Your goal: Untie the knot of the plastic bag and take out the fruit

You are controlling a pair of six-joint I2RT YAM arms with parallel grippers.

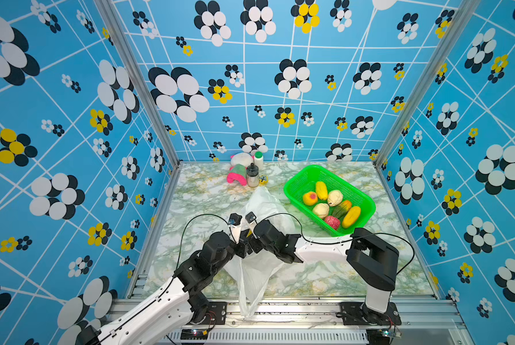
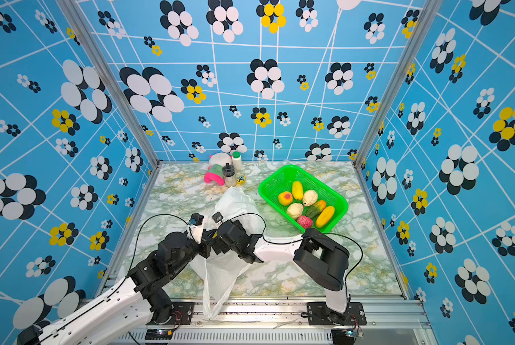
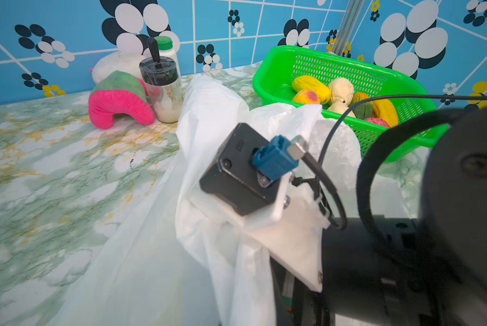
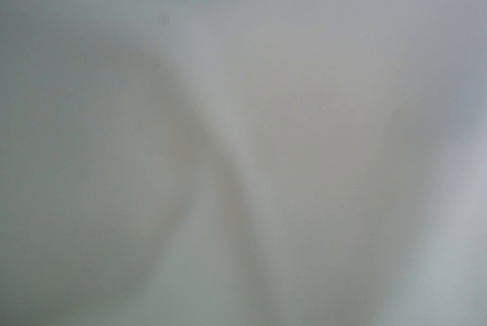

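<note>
The white plastic bag (image 1: 261,207) lies crumpled across the middle of the table, its lower end draping over the front rail. My left gripper (image 1: 243,247) is shut at the bag's middle; whether plastic is pinched in it is hidden. Close to its right side is my right gripper (image 1: 254,243), open, reaching in at the bag. A bit of yellow shows between the two grippers in the top right view. Blurred white plastic (image 4: 308,163) fills the right wrist view, hiding those fingers. In the left wrist view, the bag hides the left fingers.
A green basket (image 1: 292,198) at the right holds several fruits, such as a yellow mango (image 1: 351,216). Soft toys (image 3: 121,100), a lidded jar (image 3: 164,89) and a green-capped bottle (image 1: 258,158) stand at the back. The table's left part is clear.
</note>
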